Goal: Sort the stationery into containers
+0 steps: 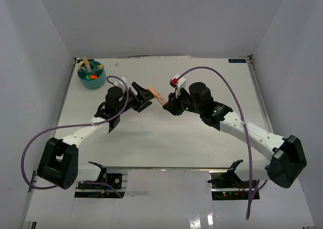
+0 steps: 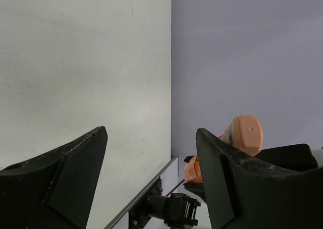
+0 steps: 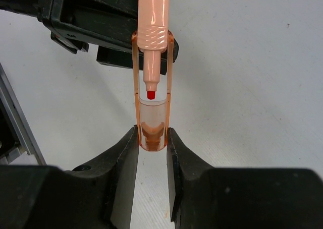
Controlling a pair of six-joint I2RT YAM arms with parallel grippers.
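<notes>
An orange marker with a red tip [image 3: 152, 17] points down into its translucent orange cap [image 3: 151, 133], above the table's middle. My right gripper is shut on the cap's lower end. My left gripper stands open beside the marker's upper end, which shows behind one finger in the left wrist view. In the top view the marker [image 1: 157, 95] slants between the two grippers. At the back left, a teal divided container [image 1: 91, 82] holds pens and small coloured items.
The white table [image 1: 151, 143] is otherwise bare around both arms, with free room at the right and front. Metal rails border it on the sides.
</notes>
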